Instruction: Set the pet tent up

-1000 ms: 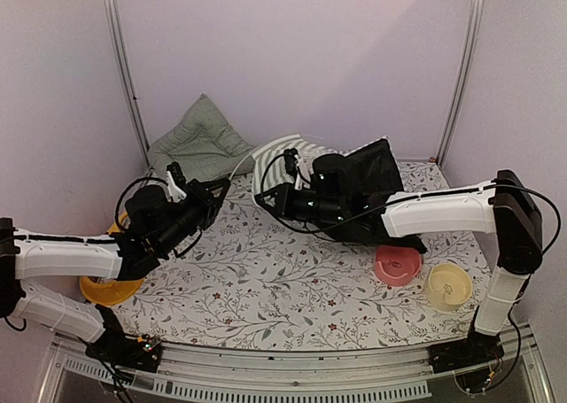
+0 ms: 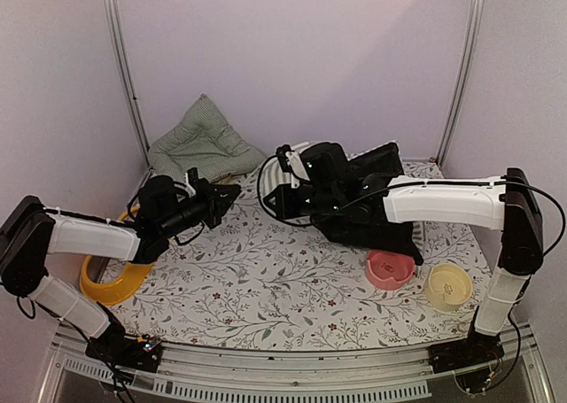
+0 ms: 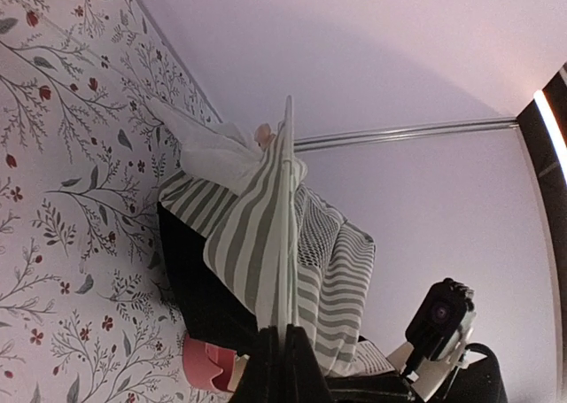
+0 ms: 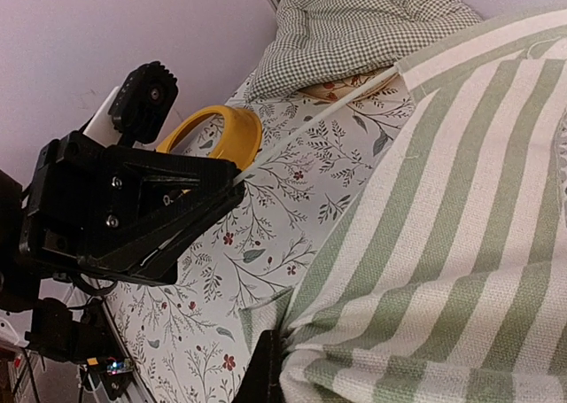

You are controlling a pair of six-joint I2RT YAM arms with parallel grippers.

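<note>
The striped green-and-white tent fabric point(image 4: 469, 199) hangs in folds, with dark panels point(image 2: 376, 230) under and behind my right arm in the top view. A thin pale pole runs out of the fabric's upper edge to my left gripper point(image 2: 236, 193), which is shut on its end; the left wrist view shows the pole point(image 3: 284, 288) rising from between the fingers. Just right of it, my right gripper point(image 2: 276, 201) is shut on a bunched lower corner of the striped fabric. In the top view, my right arm hides much of the tent.
A checked cushion point(image 2: 199, 142) leans at the back left. Beneath the left arm lies a yellow ring-like object point(image 2: 115, 290). Front right stand a pink bowl point(image 2: 390, 270) and a cream bowl point(image 2: 448, 286). The patterned floor point(image 2: 257, 288) is clear at front centre.
My left gripper has moved right and slightly forward, closer to the right gripper. Less of the pole and raised striped edge shows from above. The right gripper has barely shifted.
</note>
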